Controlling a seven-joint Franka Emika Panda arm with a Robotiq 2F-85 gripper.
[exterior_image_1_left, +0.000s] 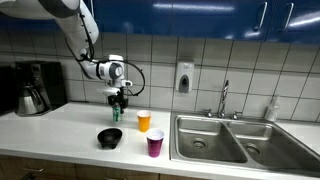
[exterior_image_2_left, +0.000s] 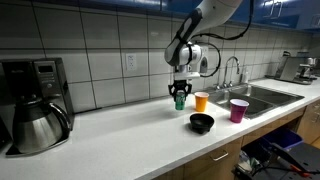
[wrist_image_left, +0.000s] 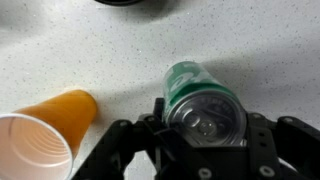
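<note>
A green can (wrist_image_left: 186, 78) with a silver top is held between the fingers of my gripper, which is shut on it. In exterior view 1 the can (exterior_image_1_left: 116, 114) is upright under the gripper (exterior_image_1_left: 117, 104), behind the black bowl and left of the orange cup. Exterior view 2 has the can (exterior_image_2_left: 180, 101) at the far part of the counter. Whether its base touches the counter is hard to tell.
Close by stand an orange cup (exterior_image_1_left: 144, 121), a black bowl (exterior_image_1_left: 109, 138) and a magenta cup (exterior_image_1_left: 154, 142). The double sink (exterior_image_1_left: 230, 141) lies to the right. Wide bare counter (exterior_image_1_left: 50, 135) stretches left, with the tiled wall behind.
</note>
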